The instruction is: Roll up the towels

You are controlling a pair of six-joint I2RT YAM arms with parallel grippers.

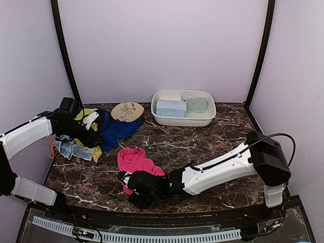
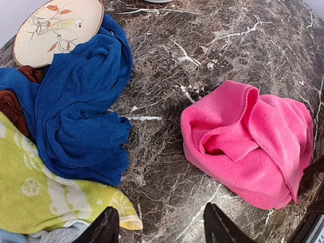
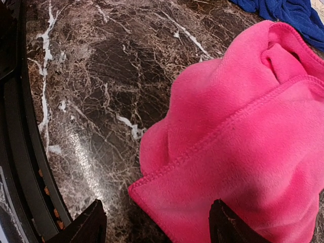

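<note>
A pink towel (image 1: 135, 161) lies crumpled on the dark marbled table, its near part hidden in the top view by the right arm. My right gripper hangs over the towel's near corner, open, with no cloth gripped. In the left wrist view, the whole pink towel (image 2: 253, 147) rests to the right of my left gripper, whose fingers stand apart with table and the yellow-green towel's corner between them. From above, my left gripper (image 1: 97, 140) is over the edge of a towel heap, near the yellow-green towel (image 2: 35, 192) and a blue towel (image 2: 83, 111).
At the back, a white bin (image 1: 183, 121) contains rolled towels, among them a light blue roll (image 1: 171, 107) and a green one (image 1: 196, 105). A round bird-patterned piece (image 2: 58, 33) lies behind the blue towel. The table's right half is mostly clear beyond the right arm.
</note>
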